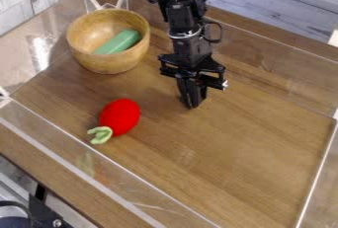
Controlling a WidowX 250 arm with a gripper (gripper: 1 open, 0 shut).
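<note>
The black arm reaches down from the top of the camera view to my gripper (192,86), low over the middle of the wooden table (224,163). Its fingers look drawn together; whatever is between them is dark or hidden and cannot be made out. A wooden bowl (93,31) with a green oblong object (122,41) in it is at the upper left. A red object with a pale green end (119,114) lies at the lower left, apart from the gripper.
The right and lower middle of the table are clear. The table's edges run along the left and far right. A pale wall shows at the top left.
</note>
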